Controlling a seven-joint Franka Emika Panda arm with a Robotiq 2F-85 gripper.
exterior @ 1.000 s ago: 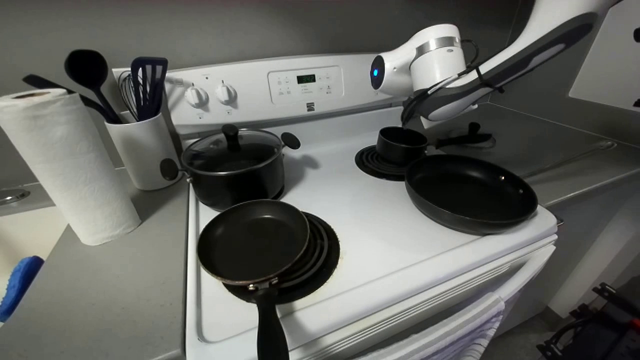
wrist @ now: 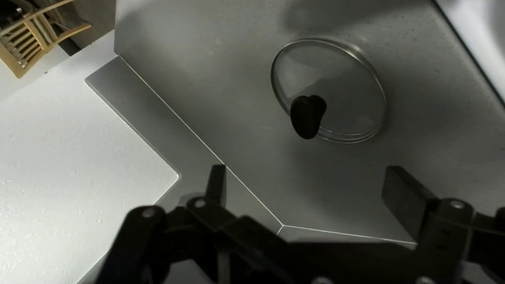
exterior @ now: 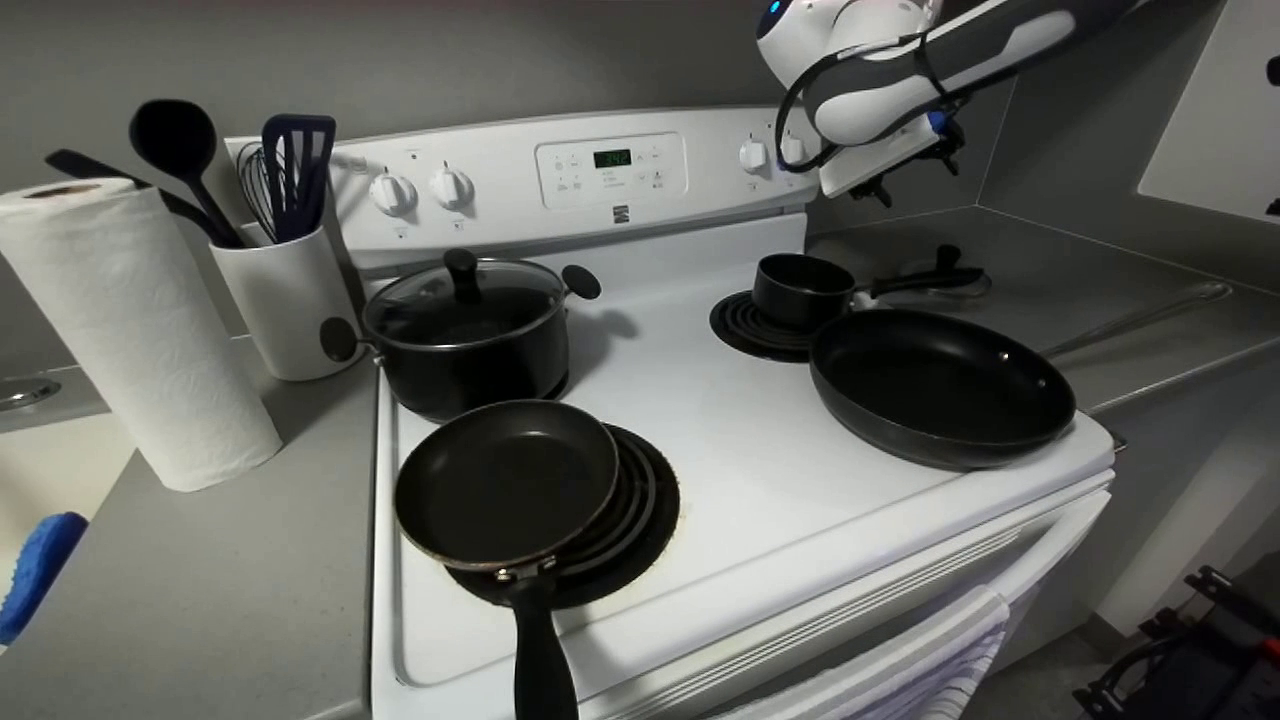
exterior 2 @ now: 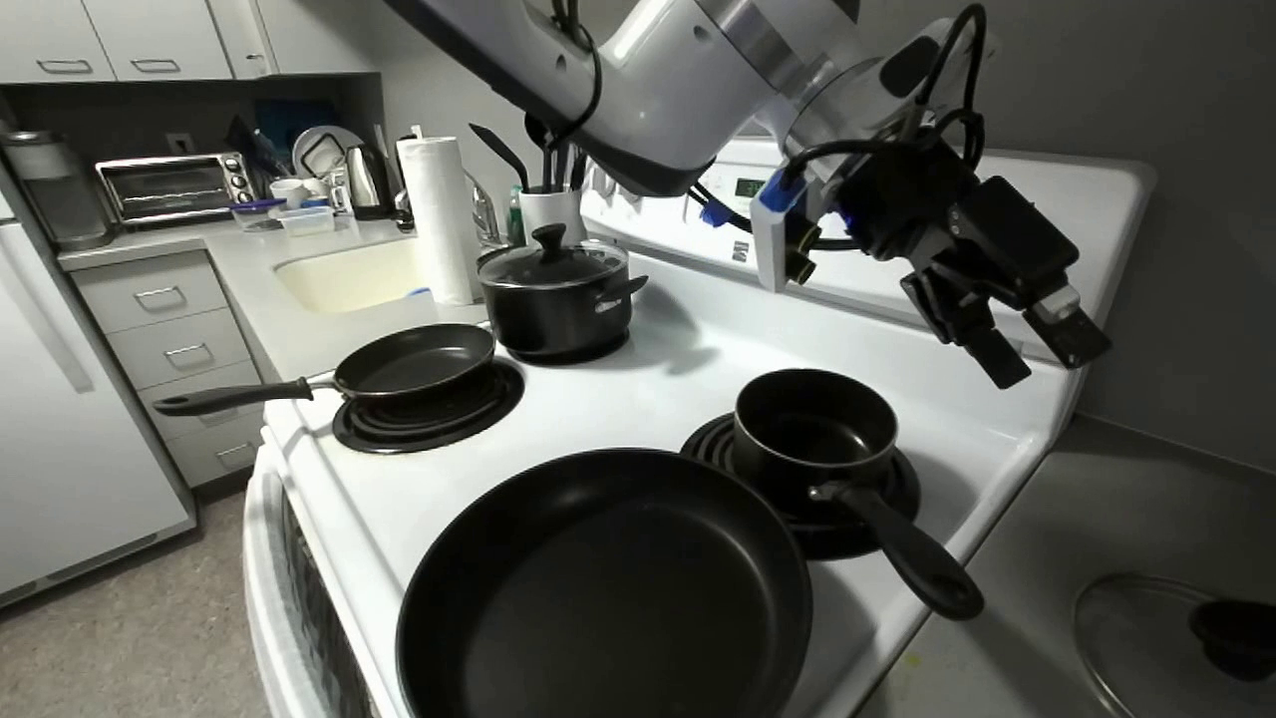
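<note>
In the wrist view my gripper stands open, its two fingers wide apart and nothing between them. Beyond the fingertips, a small glass lid (wrist: pixel 350 90) with a black knob (wrist: pixel 305 116) rests on the grey counter. Exterior view 2 has the gripper (exterior 2: pixel 1041 353) raised above the right rear of the stove, clear of everything below. Under it a small black saucepan (exterior 2: pixel 813 419) sits without a lid on the back right burner, handle toward the counter. Part of the glass lid (exterior 2: pixel 1124 640) shows at that view's lower right corner.
A large frying pan (exterior: pixel 942 384) occupies the stove's front right. On the left stand a smaller frying pan (exterior: pixel 510 486) and a lidded pot (exterior: pixel 474 336). Paper towels (exterior: pixel 138 336) and a utensil holder (exterior: pixel 288 300) are beside the stove. The stove's middle (exterior: pixel 684 360) is bare.
The arm has risen and pulled back from above the saucepan toward the rear wall, and its wrist has turned. The pans, pot and lid look unmoved.
</note>
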